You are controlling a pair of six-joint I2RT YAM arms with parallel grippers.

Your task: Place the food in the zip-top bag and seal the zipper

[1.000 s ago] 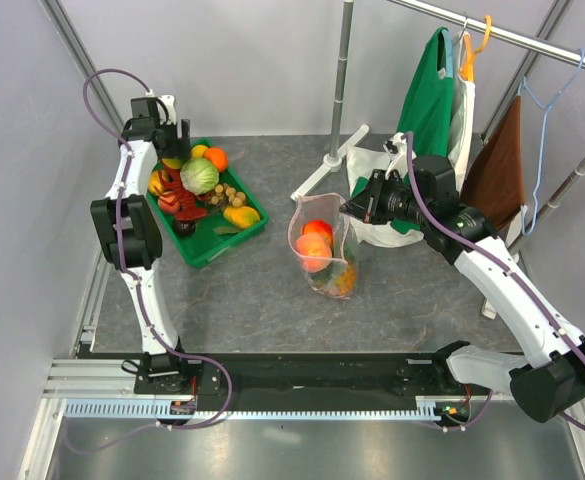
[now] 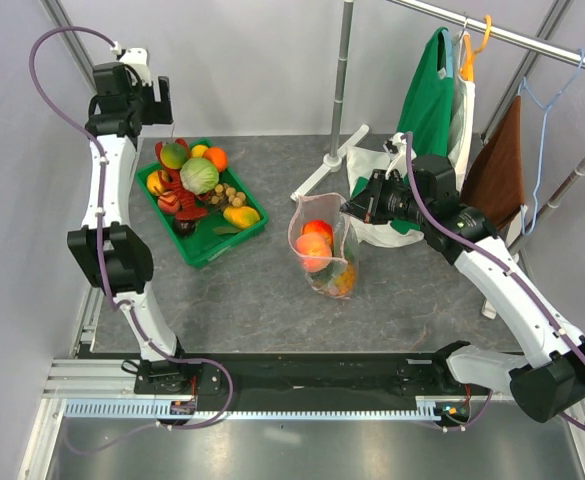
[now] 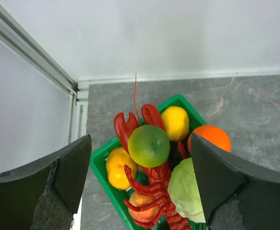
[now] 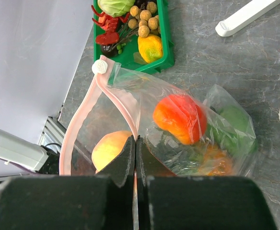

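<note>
My left gripper (image 2: 156,100) hangs open above the green tray (image 2: 222,250), empty, with a green fruit (image 3: 148,146), red lobster, cabbage (image 2: 199,175), orange and other foods below it. My right gripper is shut on the pink rim of the clear zip top bag (image 2: 327,280), near its opening. The bag stands upright on the table, holding red and orange produce (image 4: 178,117) plus green and yellow items.
A clothes rack (image 2: 337,90) with hanging green, white and brown bags stands at the back right, its white foot right of the tray. The front middle table (image 2: 222,310) is clear.
My left gripper has risen from the tray's back left, up and leftward, leaving the green fruit in the tray. The right arm and bag are unchanged.
</note>
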